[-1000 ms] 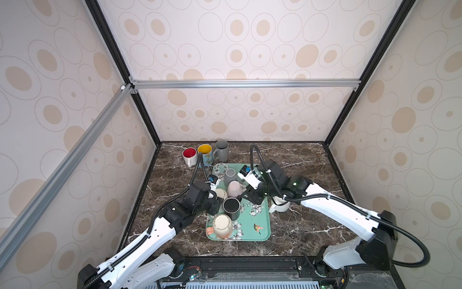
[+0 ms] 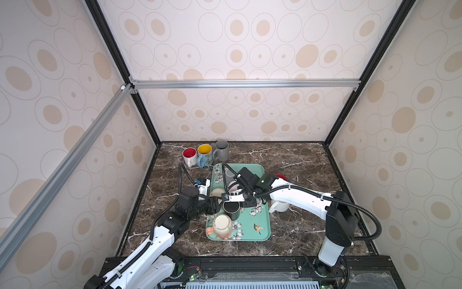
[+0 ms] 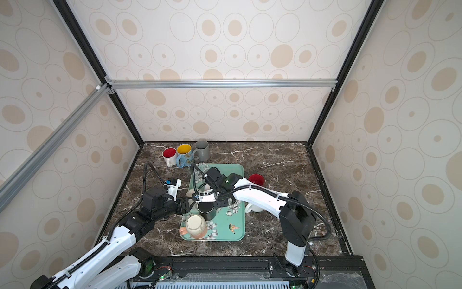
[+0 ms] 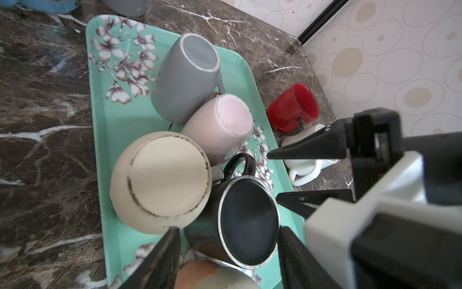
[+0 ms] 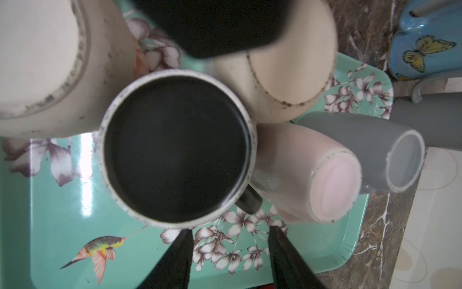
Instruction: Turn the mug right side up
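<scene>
The dark mug [image 4: 247, 221] is upside down on the green tray [image 2: 250, 234], its black base with a pale ring facing up. Its black handle [image 4: 240, 164] points toward the pink mug. From the left, my left gripper faces it, fingers part open; its fingers frame the mug in the left wrist view, and contact cannot be told. My right gripper hovers above the tray on the mug's handle side, open with nothing between its fingers. In the left wrist view its dark fingertips [image 4: 288, 153] reach in from the right, near the handle.
Crowding the dark mug are upturned cream [image 4: 166, 178], pink [image 4: 219, 126], grey [image 4: 185, 79] and cream-and-peach [image 2: 222, 225] mugs. A red mug [image 3: 256, 179] and a white one [image 2: 279, 206] stand right of the tray; several more line the back left.
My right arm has swung left over the tray, its gripper coming close to the dark mug and covering the pink one. The left arm has shifted slightly; the mugs have stayed put.
</scene>
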